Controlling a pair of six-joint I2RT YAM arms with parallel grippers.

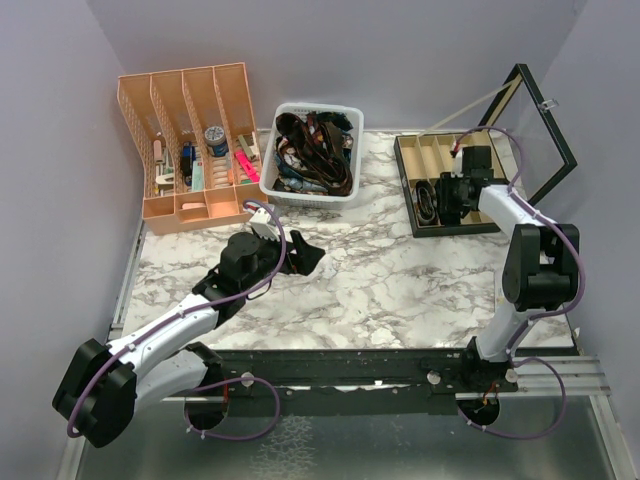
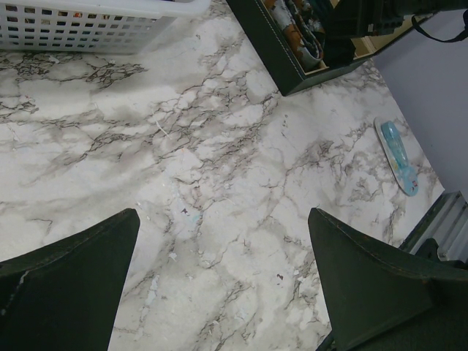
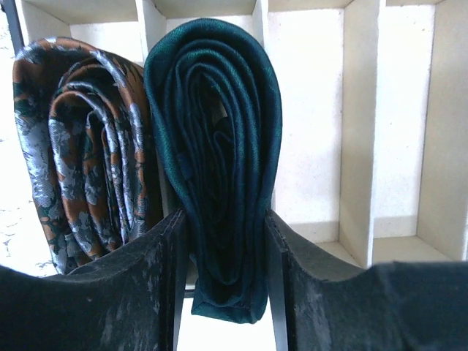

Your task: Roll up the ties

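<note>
In the right wrist view a dark green rolled tie stands over the box's second compartment, its lower end between the fingers of my right gripper. Those fingers lie close along both sides of it; whether they press on it I cannot tell. A brown and grey patterned rolled tie fills the first compartment to the left. The divided box stands at the back right with its lid raised. My left gripper is open over bare marble, nothing between its fingers.
A white basket heaped with loose ties stands at the back middle. Left of it is an orange divided organizer with small items. The raised lid leans at the right wall. Marble in the middle is clear.
</note>
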